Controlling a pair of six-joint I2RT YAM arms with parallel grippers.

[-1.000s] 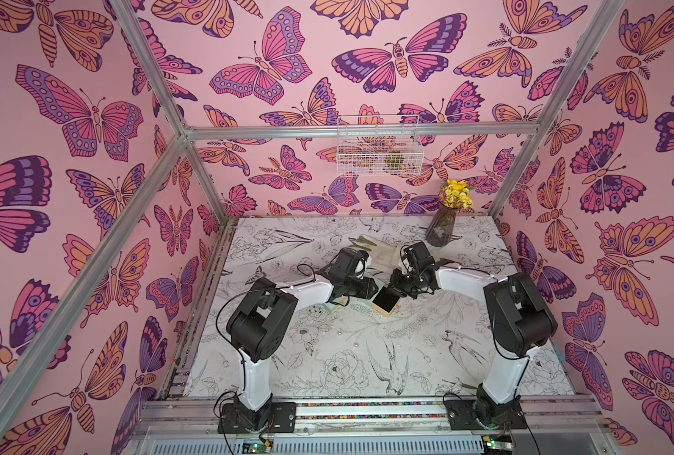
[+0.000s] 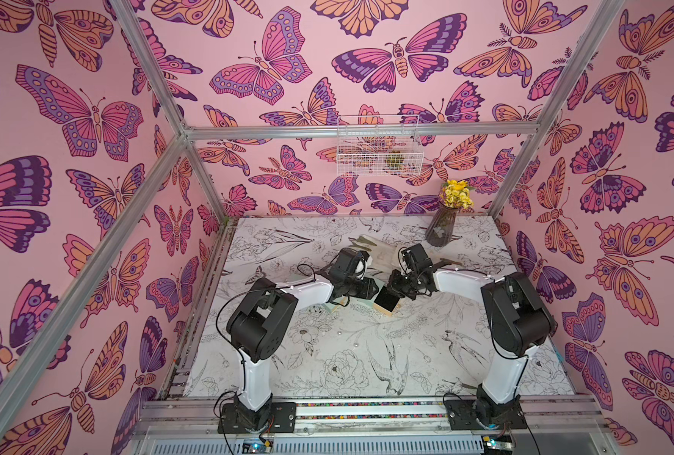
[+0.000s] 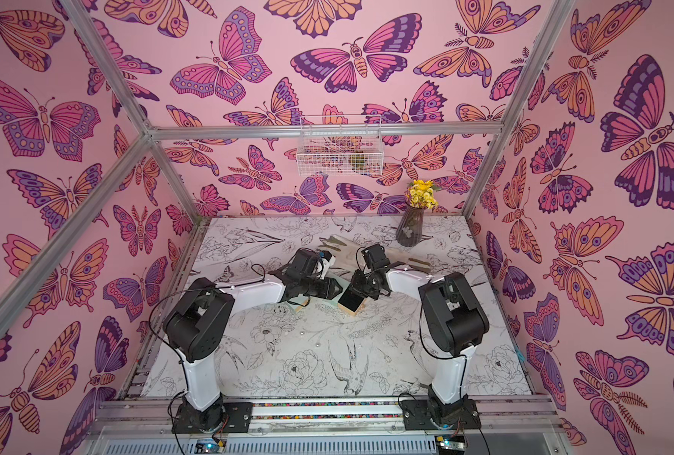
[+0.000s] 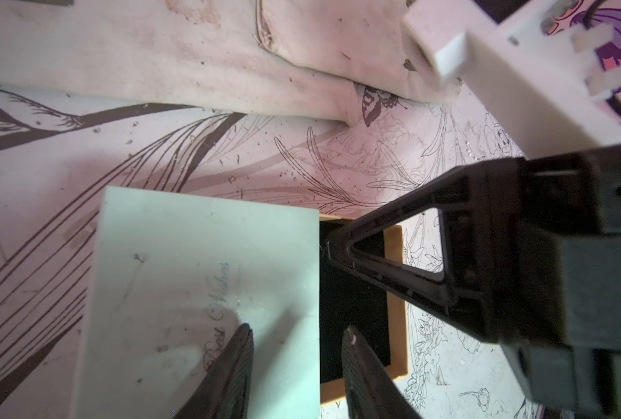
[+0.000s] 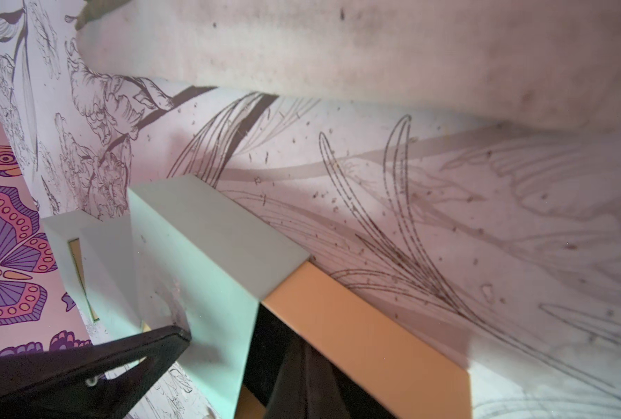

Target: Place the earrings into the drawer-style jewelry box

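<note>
The drawer jewelry box has a mint sleeve (image 4: 205,293) with faint printed script on top. Its drawer, with a black inside and an orange-tan rim (image 5: 373,335), sticks out on the right. My left gripper is over the sleeve's drawer-side edge, fingertips visibly apart. One of its fingers (image 5: 143,349) appears against the sleeve top in the right wrist view; whether it grips anything is unclear. My right gripper is shut, with its tips down in the drawer opening and nothing visible between them. I cannot make out any earrings.
A second mint piece (image 5: 90,265) with a slot lies left of the box. Behind is a pale cloth-like sheet (image 4: 184,63). A vase of yellow flowers (image 2: 444,216) stands at the back right. The front of the table (image 2: 314,364) is clear.
My right gripper has shifted very slightly at the drawer. The left arm looks unmoved, and the box stays in about the same place with its drawer out.
</note>
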